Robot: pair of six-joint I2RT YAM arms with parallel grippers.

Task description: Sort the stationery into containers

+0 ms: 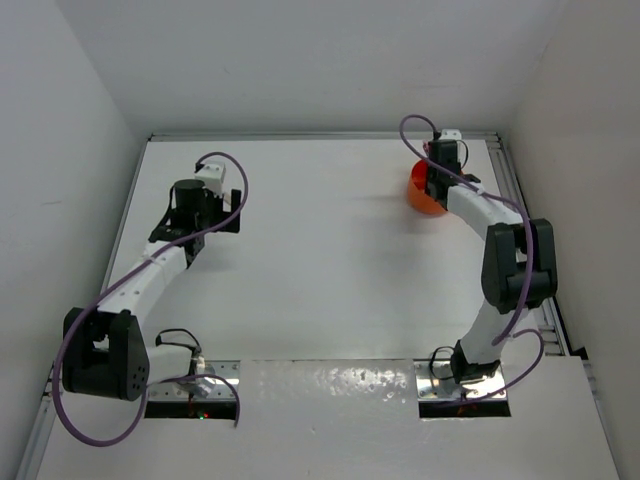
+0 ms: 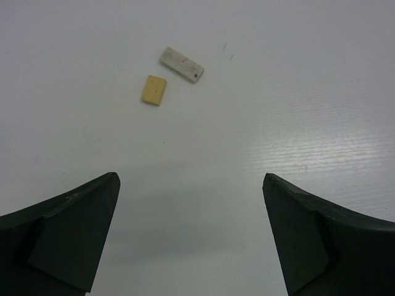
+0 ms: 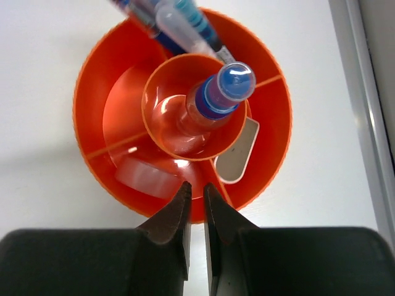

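Note:
An orange round container (image 1: 423,200) stands at the back right, with my right gripper over it, its fingertips close together. In the right wrist view it holds several pens (image 3: 182,31) at the top, a glue stick (image 3: 231,89) in the inner cup, a silver case (image 3: 237,154) and a translucent piece (image 3: 147,179). My left gripper is open above the table at the left. Below it lie a beige eraser-like block (image 2: 181,64) and a small yellow piece (image 2: 153,90), apart from each other.
The white table (image 1: 320,260) is clear across its middle and front. A metal rail (image 3: 364,111) and the wall run close along the right of the container.

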